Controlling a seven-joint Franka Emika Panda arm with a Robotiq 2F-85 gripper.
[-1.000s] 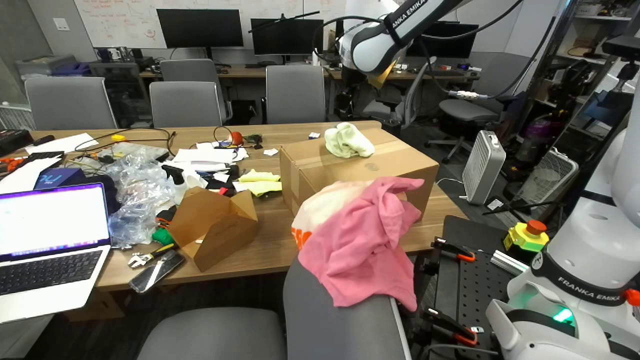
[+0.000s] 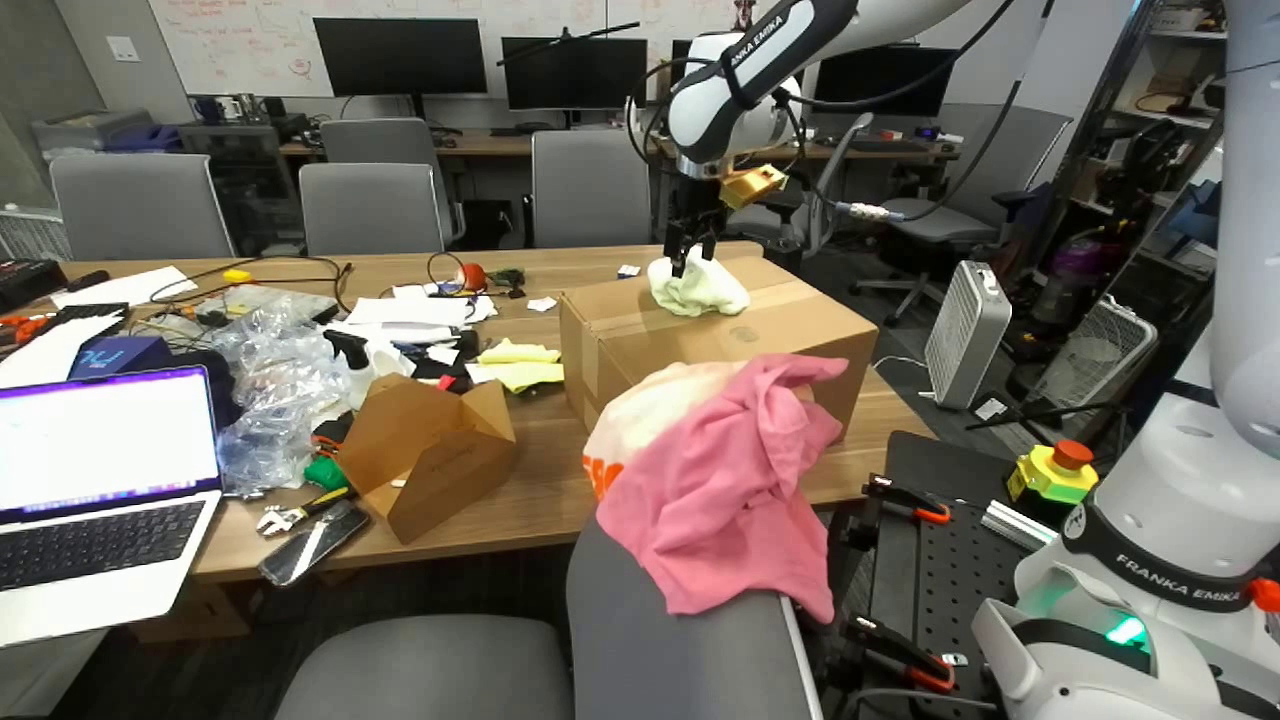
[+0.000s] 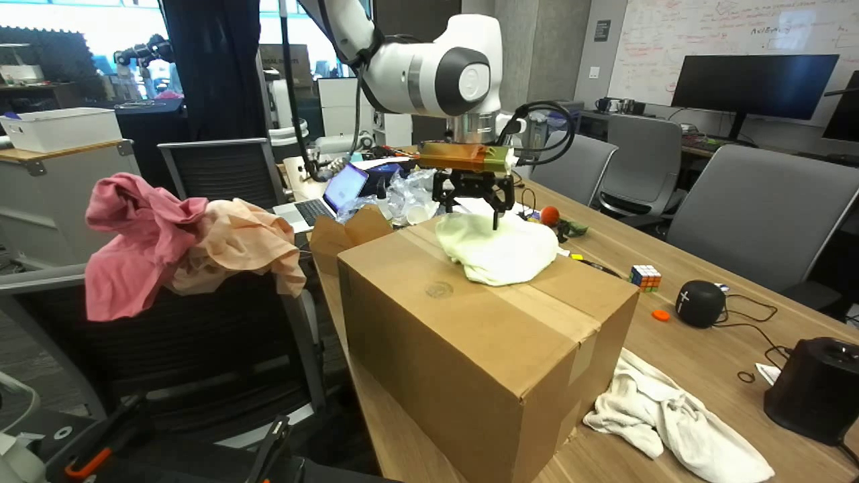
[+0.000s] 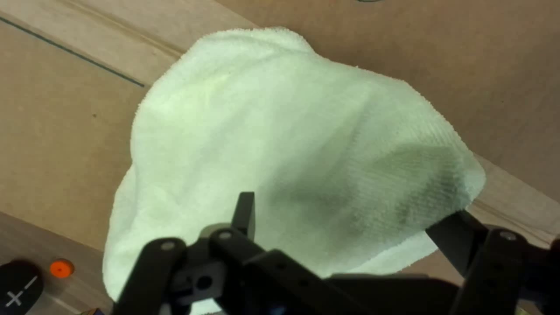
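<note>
A pale green cloth [image 3: 503, 251] lies crumpled on top of the cardboard box [image 3: 439, 354]. My gripper [image 3: 472, 214] points down at it, fingers open and fingertips at the cloth's level. In the wrist view the cloth [image 4: 252, 131] fills the middle. One finger [image 4: 244, 212] stands over its near part; the other finger's tip [image 4: 454, 233] is at the cloth's right edge and partly covered by it. Exterior view 1 shows the gripper [image 2: 693, 256] right above the cloth [image 2: 698, 288]. Whether the fingers press on the fabric is hard to tell.
Pink cloth [image 2: 732, 492] and a peach cloth [image 3: 241, 241] hang over a chair back in front of the box. Beside the box lies a white cloth [image 3: 676, 418]. A black speaker [image 3: 700, 303] and a Rubik's cube [image 3: 645, 278] sit on the table. Clutter covers its far left.
The arm has come down and toward the box, turning the gripper downward over the green cloth. The cloth's raised top looks lower now; the other things stay put.
</note>
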